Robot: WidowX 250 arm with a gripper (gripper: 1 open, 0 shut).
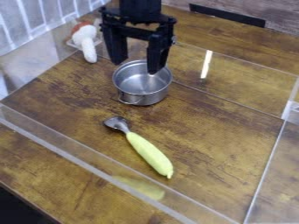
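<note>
My gripper (136,54) is a dark body with two downward fingers, held open above a shiny metal bowl (140,87) near the upper middle. Its lower tips overlap the bowl's back rim in the view; whether they touch it I cannot tell. Below the bowl lies a spoon (121,125) with a long pale yellow-green handle (149,153), which slants toward the lower right. A white mushroom-like toy (84,39) with a reddish part stands at the upper left.
The wooden table (222,122) is clear on the right and at the front left. Transparent edges run along the left, front and right sides. A dark slot sits at the back right.
</note>
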